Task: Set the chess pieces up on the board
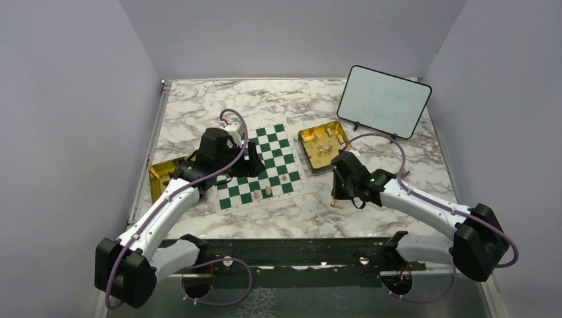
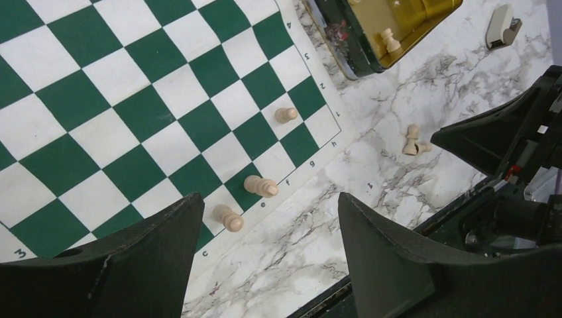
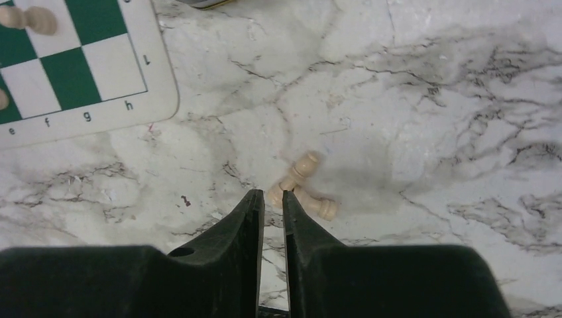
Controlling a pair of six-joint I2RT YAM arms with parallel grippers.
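Observation:
The green-and-white board (image 1: 275, 146) has 3 pale pieces standing near its front: one piece (image 2: 286, 115) inward from the edge, a taller piece (image 2: 260, 186) and another piece (image 2: 228, 217) by the front edge. Right of the board, an upper pale piece (image 3: 305, 165) and a lower pale piece (image 3: 321, 207) lie touching on the marble. My right gripper is just above them, its fingers slightly parted; neither piece looks held. Over the board, my left gripper stands wide open and empty.
A gold tin (image 1: 302, 147) with several pale pieces stands right of the board. Another gold tin (image 1: 155, 189) sits at the left, partly behind my arm. A whiteboard (image 1: 384, 99) stands at the back right. Marble around the fallen pieces is clear.

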